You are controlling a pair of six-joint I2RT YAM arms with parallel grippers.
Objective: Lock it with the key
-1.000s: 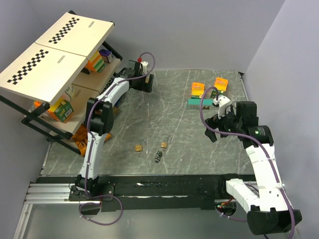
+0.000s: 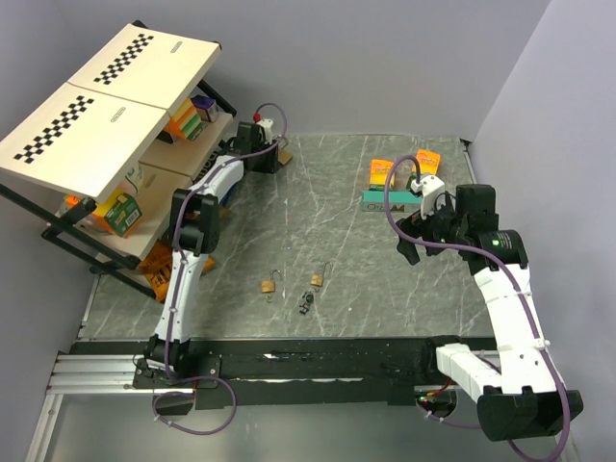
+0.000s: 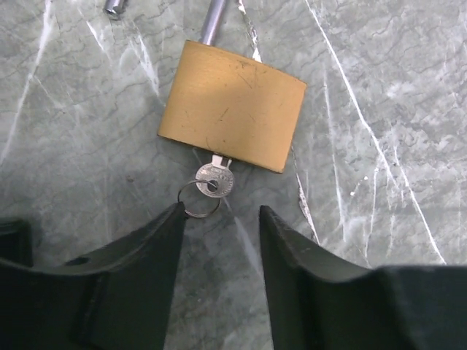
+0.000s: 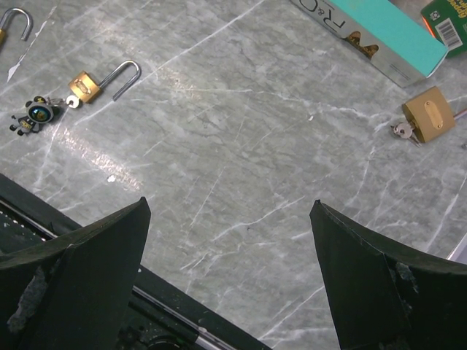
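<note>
A brass padlock [image 3: 231, 103] lies on the grey marble with a silver key [image 3: 214, 178] at its bottom, a wire ring through the key's head. My left gripper hangs just over the key, fingers apart with nothing between them. In the top view it is at the back beside the shelf, partly hiding that padlock [image 2: 285, 157]. My right gripper stands open above the right part of the table; its view also shows a brass padlock [image 4: 429, 113] with keys and a smaller open padlock [image 4: 85, 87] beside a dark figurine [image 4: 38, 114].
A shelf unit [image 2: 82, 135] with boxes fills the left side. A teal box [image 2: 389, 201] and orange packets [image 2: 382, 174] stand at the back right. Two small padlocks [image 2: 268, 286] lie at the front middle. The centre of the table is clear.
My left gripper has moved slightly left, uncovering more of the padlock at the back. The right arm has shifted very slightly.
</note>
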